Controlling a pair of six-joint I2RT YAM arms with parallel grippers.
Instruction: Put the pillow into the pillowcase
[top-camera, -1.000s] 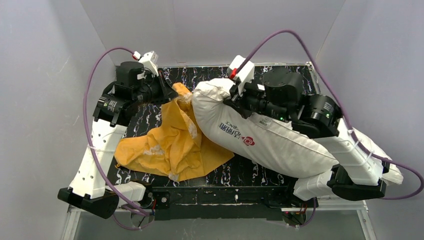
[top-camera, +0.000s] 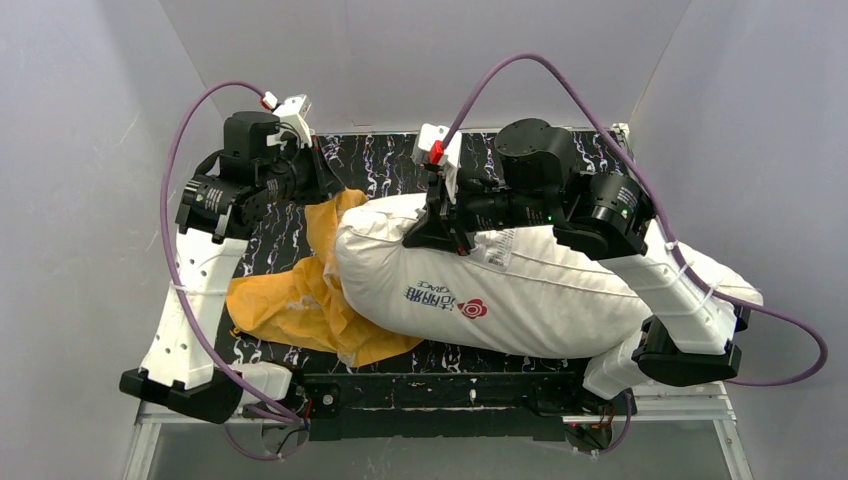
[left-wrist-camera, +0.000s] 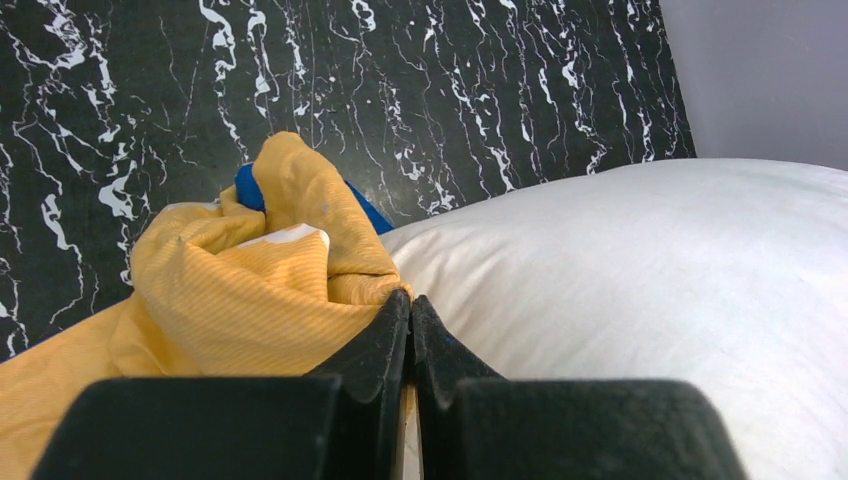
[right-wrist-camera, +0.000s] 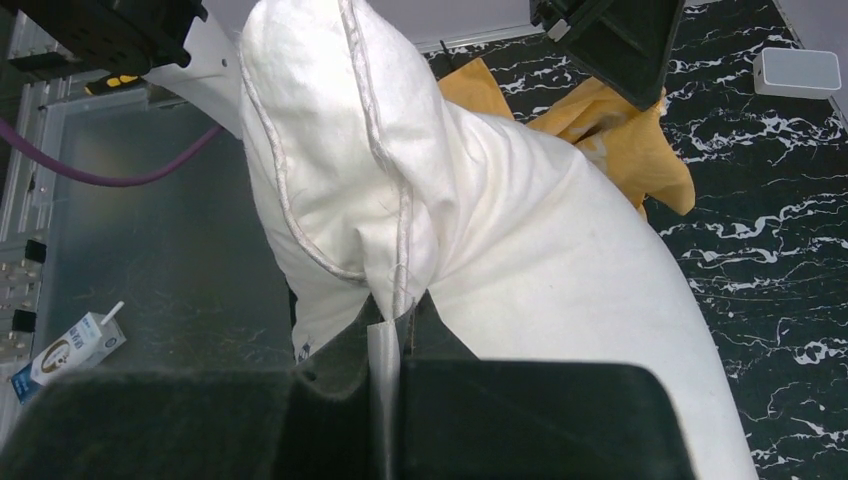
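The white pillow (top-camera: 530, 300) lies diagonally across the table, its left end against the crumpled yellow pillowcase (top-camera: 290, 305). My right gripper (top-camera: 450, 240) is shut on the pillow near that end; in the right wrist view a seamed fold (right-wrist-camera: 340, 150) rises from its fingers. My left gripper is shut at the upper edge of the pillowcase, beside the pillow; yellow cloth reaches its fingertips, and whether any is pinched between them is hard to tell.
The dark marble table (left-wrist-camera: 480, 90) is bare behind the pillow. A small silver box (right-wrist-camera: 795, 72) and a drink carton (right-wrist-camera: 70, 350) show in the right wrist view. Grey walls enclose the sides and back.
My right gripper and the pillow have moved left and toward the front, over more of the pillowcase. My left gripper has shifted slightly left, and the upper pillowcase with it.
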